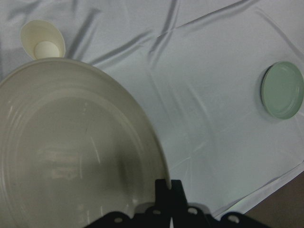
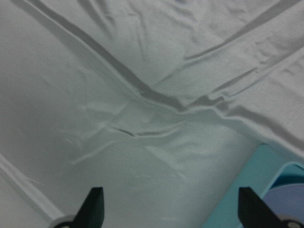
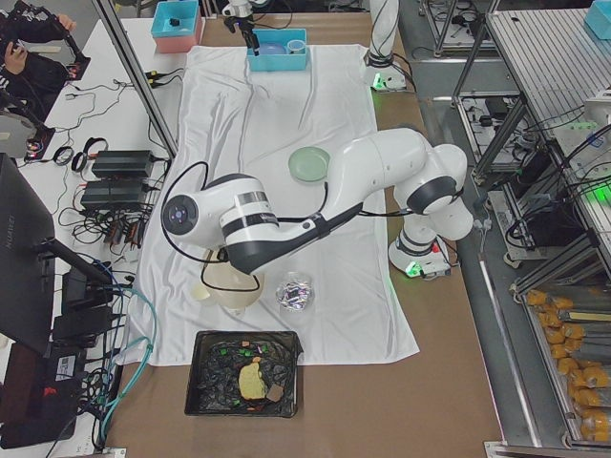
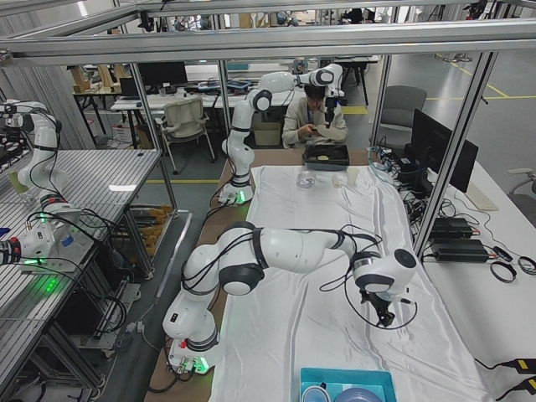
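Observation:
A large beige plate [image 1: 71,142] hangs from my left gripper, which is shut on its rim; in the camera left view the plate [image 3: 234,284] is partly behind the arm. A cream cup [image 1: 42,40] stands beyond it on the white cloth, and a green plate [image 3: 309,163] lies mid-cloth. My right gripper is open with nothing between its fingers, over the cloth beside a blue bin [image 2: 254,168] holding a purple round item [image 2: 289,204] and, in the camera left view, a light cup [image 3: 296,48].
A black tray [image 3: 200,391] with food and small scraps sits at the cloth's end, near a crumpled clear object [image 3: 294,292]. A monitor [image 3: 29,248] and cables line one side. Much of the middle cloth is clear.

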